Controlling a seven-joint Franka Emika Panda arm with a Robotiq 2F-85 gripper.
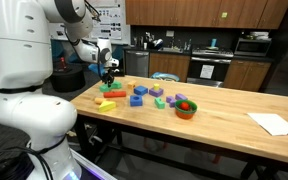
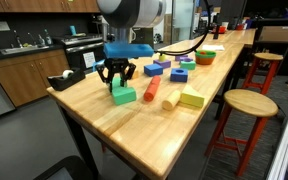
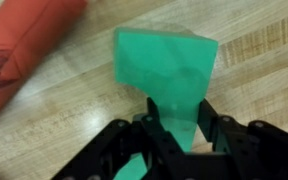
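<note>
A green block [image 3: 169, 65] is gripped between the dark fingers of my gripper, which point down at the table. In exterior view 2, the gripper [image 2: 115, 80] is low over the near end of the table, with green [image 2: 124, 95] showing right at and below its fingertips. More green shows below the fingers in the wrist view; whether it is a second block I cannot tell. The fingers are shut on the green piece. From exterior view 1, the gripper [image 1: 108, 80] is small and the grip itself is unclear.
A red block [image 2: 152, 84] lies close beside, with a yellow block [image 2: 192, 97] and a tan cylinder [image 2: 172, 97] near it. Several blue and purple blocks stand farther along. A green bowl [image 1: 186, 108] and white paper [image 1: 275, 124] lie beyond, with bare wood between.
</note>
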